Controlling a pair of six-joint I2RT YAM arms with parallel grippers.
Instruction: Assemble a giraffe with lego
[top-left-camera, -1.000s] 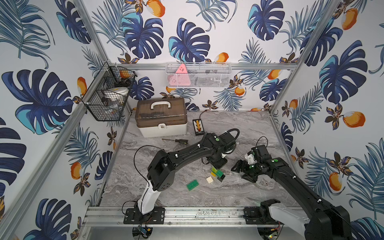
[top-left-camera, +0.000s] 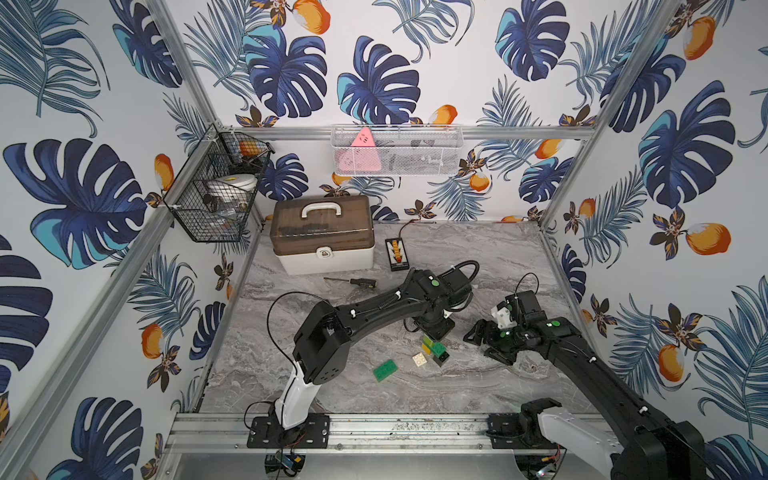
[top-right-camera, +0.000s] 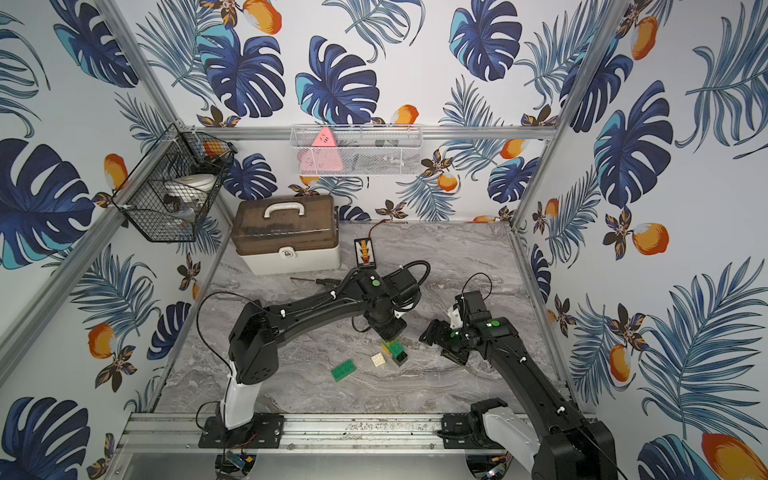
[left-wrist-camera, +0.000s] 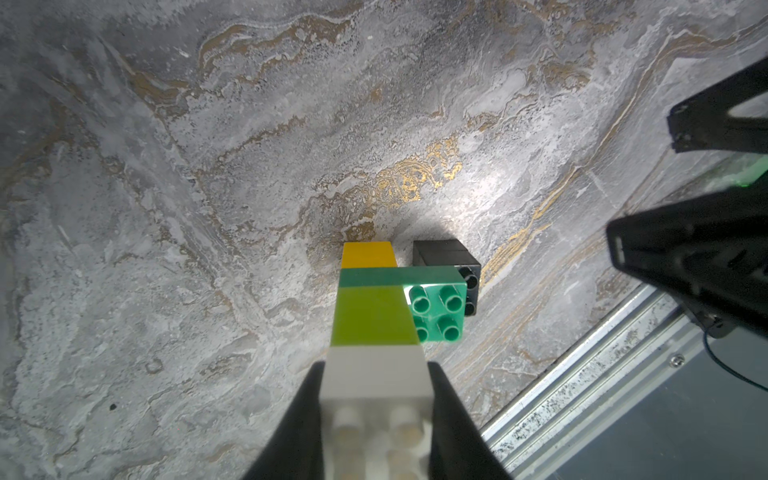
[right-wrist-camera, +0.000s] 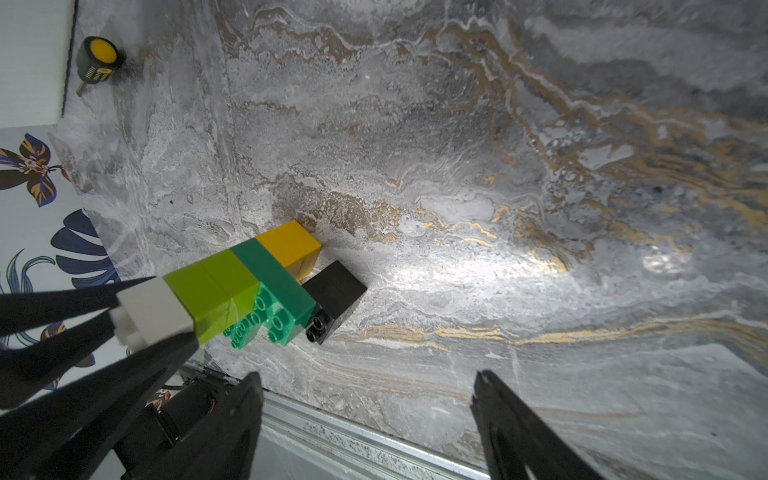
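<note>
My left gripper is shut on a white brick at the end of a stack with lime bricks (left-wrist-camera: 372, 316), a green brick (left-wrist-camera: 436, 312) and a yellow brick (right-wrist-camera: 289, 244). The stack is low over the table, beside a black brick (right-wrist-camera: 336, 288). My right gripper stands open to the right of the stack, with nothing between its fingers. A flat green piece (top-left-camera: 385, 369) and a cream piece (top-left-camera: 419, 360) lie on the table to the left.
A storage box (top-left-camera: 320, 240) stands at the back left, with a small dark tray (top-left-camera: 397, 253) beside it and a screwdriver (top-left-camera: 361, 282) in front. The back right of the table is clear.
My left gripper has shifted very slightly downward in the top left view with the stack. My right gripper has hardly moved.
</note>
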